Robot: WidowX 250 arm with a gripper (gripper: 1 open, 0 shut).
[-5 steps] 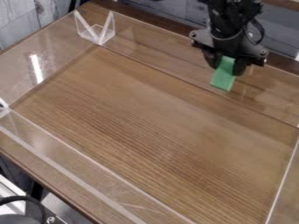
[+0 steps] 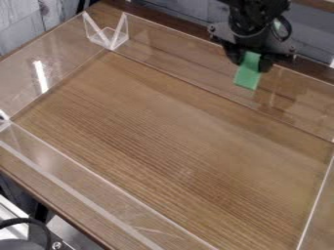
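Observation:
My black gripper (image 2: pixel 253 53) hangs at the top right of the camera view, shut on a green block (image 2: pixel 248 72), which it holds above the far part of the wooden bin floor, near the back wall. The fingertips are partly hidden behind the block and dark gripper body.
The wide wooden floor (image 2: pixel 150 146) of the bin is bare in the middle and front. A clear white wire-like piece (image 2: pixel 107 31) sits at the back left corner. A black cable lies at the lower left edge.
The gripper and green block have moved up and slightly back in the view, toward the rear wall, over the last second.

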